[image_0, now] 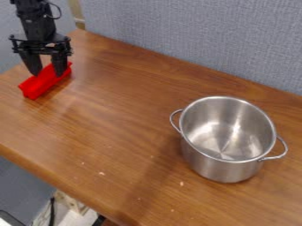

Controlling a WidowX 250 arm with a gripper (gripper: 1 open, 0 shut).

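Note:
A red oblong block point(39, 86) lies at the left edge of the wooden table. My black gripper point(46, 65) hangs at the top left, its fingers down at the block, one on either side of its upper part or just above it; I cannot tell whether they are closed on it. A large steel pot point(228, 141) with two side handles stands upright at the right.
The middle of the wooden table point(124, 132) is clear. A grey wall point(189, 35) runs along the back. Cables show beyond the table's near left edge.

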